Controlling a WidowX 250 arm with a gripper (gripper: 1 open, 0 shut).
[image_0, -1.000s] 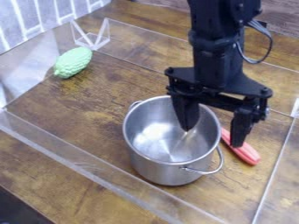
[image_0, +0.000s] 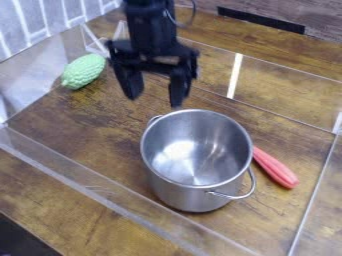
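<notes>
My black gripper (image_0: 152, 80) hangs open and blurred in the upper middle, above and behind a steel pot (image_0: 195, 180), with nothing visible between its fingers. The pot has two wire handles and looks empty. A green, bumpy vegetable (image_0: 83, 70) lies at the upper left, left of the gripper. A red elongated object (image_0: 274, 167) lies just right of the pot.
A wooden work surface (image_0: 74, 150) is bordered by clear low walls or strips along the left, front and right. A white-and-grey brick-patterned wall stands at the upper left. The wood left of the pot and at the back right is bare.
My gripper has moved left and back from above the pot and red object toward the green vegetable. The pot, red object and vegetable have stayed put.
</notes>
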